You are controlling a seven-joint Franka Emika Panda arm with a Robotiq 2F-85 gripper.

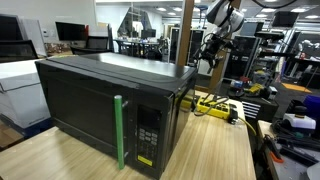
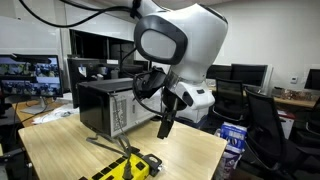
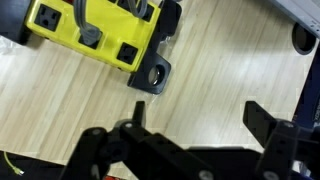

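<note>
My gripper stands open, its two dark fingertips wide apart with only bare wooden table between them in the wrist view. In exterior view 1 the gripper hangs high at the far end of the table, beyond the black microwave. A green strip runs up the microwave's front. Exterior view 2 has the white arm reaching down in front, with the microwave behind it to the left.
A yellow power strip with cables lies on the table, at the upper left of the wrist view. Wooden tabletop to its right is clear. A blue package stands at the right, near office chairs.
</note>
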